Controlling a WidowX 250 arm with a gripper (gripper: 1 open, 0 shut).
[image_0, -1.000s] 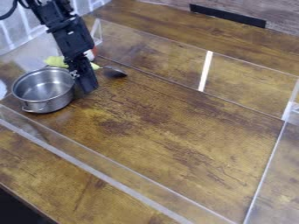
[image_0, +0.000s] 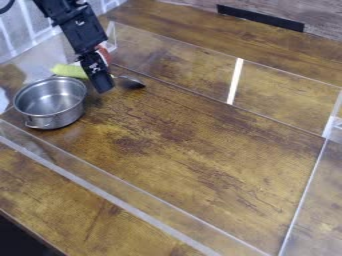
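Observation:
My gripper (image_0: 100, 82) hangs at the upper left, above and just behind the right side of a metal pot (image_0: 50, 103). It is shut, with nothing visible between its fingers. A yellow-green object (image_0: 68, 71) lies behind the pot, partly hidden by my arm. A dark spoon-like object (image_0: 130, 83) lies just right of the gripper, and something red and white behind the arm is mostly hidden.
Low clear panels border the wooden table (image_0: 201, 150). The middle and right of the table are bare. A dark slot (image_0: 261, 17) sits at the back, and a white strip (image_0: 235, 80) crosses near the upper middle.
My gripper has risen and moved back from beside the pot's right rim, uncovering more of the pot. The pot and other objects look unmoved.

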